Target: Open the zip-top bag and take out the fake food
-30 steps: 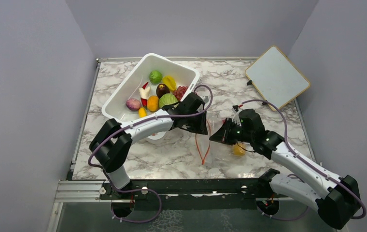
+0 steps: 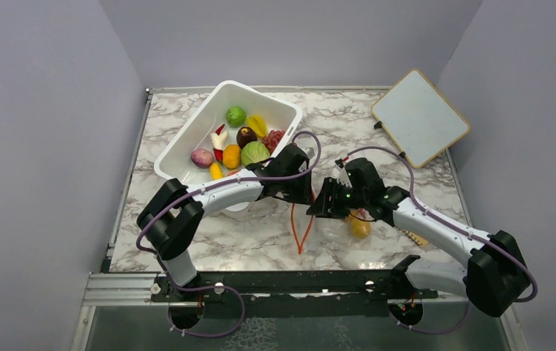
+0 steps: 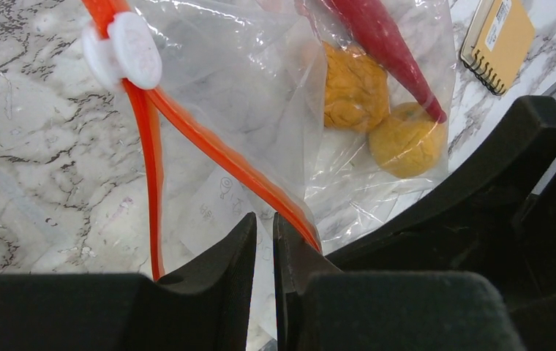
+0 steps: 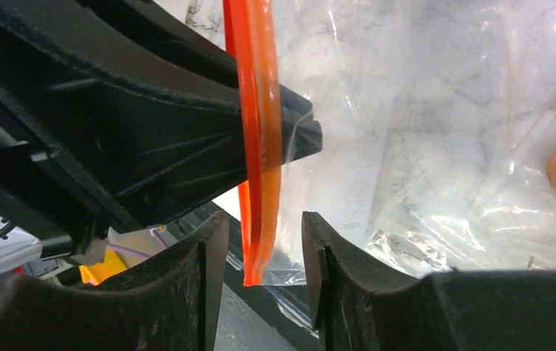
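The clear zip bag [image 3: 231, 66], with orange zipper strips [image 3: 238, 164] and a white slider [image 3: 136, 51], lies at the table's middle, holding an orange-brown item [image 3: 352, 88], a yellow round fruit [image 3: 407, 142] and a long red item [image 3: 381, 40]. My left gripper is shut on the bag's edge beside the zipper. My right gripper stands open around the hanging zipper strip, close against my left gripper, as the right wrist view shows.
A white bin [image 2: 186, 150] of fake fruit and vegetables sits at back left. A whiteboard [image 2: 420, 117] lies back right; a spiral notebook [image 3: 502, 40] is beside the bag.
My right gripper has moved left toward my left gripper and the zipper, and its arm has risen in the top view. The left arm is nearly still.
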